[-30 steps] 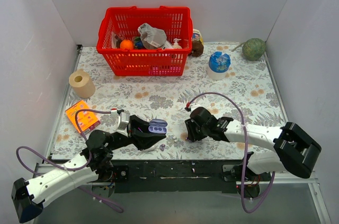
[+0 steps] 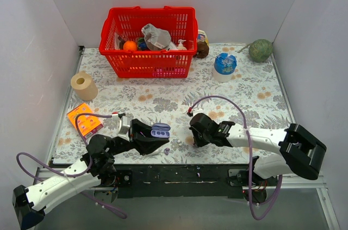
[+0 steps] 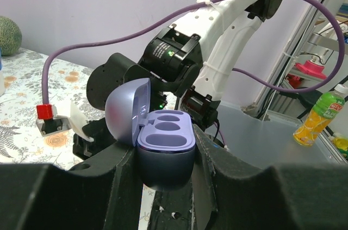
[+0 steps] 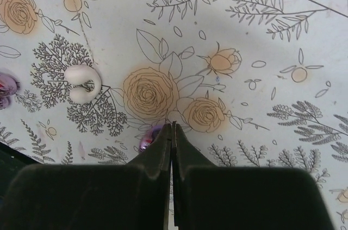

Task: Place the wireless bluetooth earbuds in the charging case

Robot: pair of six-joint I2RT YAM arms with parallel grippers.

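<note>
My left gripper point(image 2: 155, 138) is shut on the open lavender charging case point(image 3: 166, 145), holding it upright with its slots facing up and lid raised. My right gripper is shut and low over the table, its tips over a small purple earbud point(image 4: 148, 138), which is partly hidden behind them; I cannot tell whether they touch it. A white curved piece point(image 4: 81, 83) lies to the left, and another purple earbud point(image 4: 5, 88) is at the left edge of the right wrist view.
A red basket point(image 2: 148, 67) stands at the back, with a blue-topped tub point(image 2: 224, 67) and green ball point(image 2: 260, 50) to its right. A paper roll point(image 2: 84, 86) and orange packet point(image 2: 81, 121) lie at left. The table's front edge point(image 2: 179, 163) is close below both grippers.
The left arm with the case looks nearly unchanged.
</note>
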